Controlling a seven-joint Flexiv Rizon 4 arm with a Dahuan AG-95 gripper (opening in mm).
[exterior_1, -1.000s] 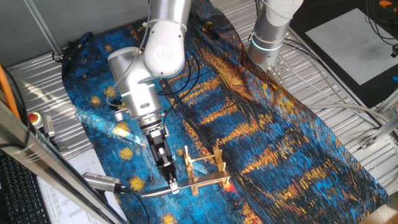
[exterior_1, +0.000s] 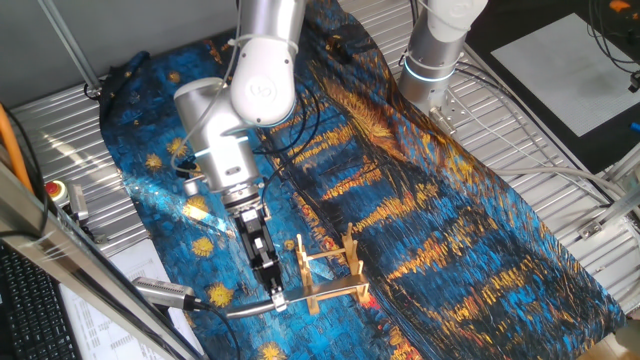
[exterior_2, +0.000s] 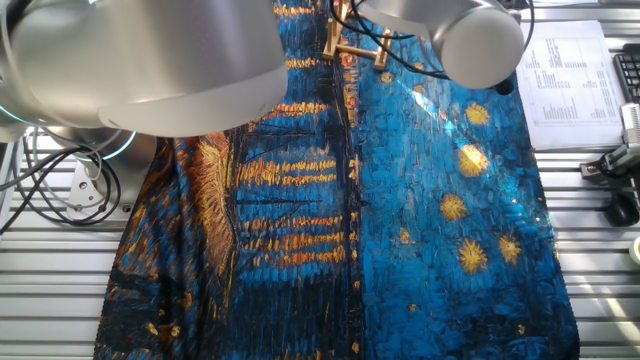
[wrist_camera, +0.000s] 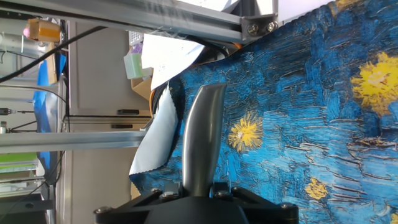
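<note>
A metal knife, its handle (wrist_camera: 202, 137) smooth and silvery, is held in my gripper (exterior_1: 279, 299), which is shut on it. In the first exterior view the handle (exterior_1: 250, 310) sticks out to the left of the fingers, and the blade (exterior_1: 325, 290) reaches right, across the small wooden rack (exterior_1: 306, 270). Whether the blade rests on the rack or hovers just over it, I cannot tell. From the wrist, the handle rises between the black fingers of the gripper; the blade is hidden there. The second exterior view shows only part of the rack (exterior_2: 360, 50) at its top edge.
A blue and orange painted-pattern cloth (exterior_1: 400, 215) covers the table, mostly bare. Left of the handle lies a grey cabled device (exterior_1: 165, 293), near a metal frame post (exterior_1: 90, 270). The base of my arm (exterior_1: 432, 65) stands at the back right.
</note>
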